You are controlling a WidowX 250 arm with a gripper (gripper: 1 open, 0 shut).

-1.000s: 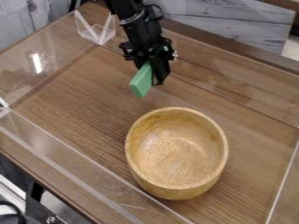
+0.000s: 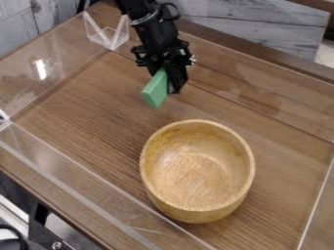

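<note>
My black gripper (image 2: 167, 70) reaches down from the top middle, shut on a green object (image 2: 156, 90), which hangs tilted over the wooden table. A round, light wooden bowl (image 2: 196, 171) stands at the lower middle, below and slightly right of the gripper, empty.
The wooden tabletop (image 2: 78, 127) is mostly clear to the left and right. A pale marbled wall (image 2: 261, 29) runs along the back. Clear plastic pieces sit at the left edge.
The gripper and green object have shifted very slightly; the bowl has not moved.
</note>
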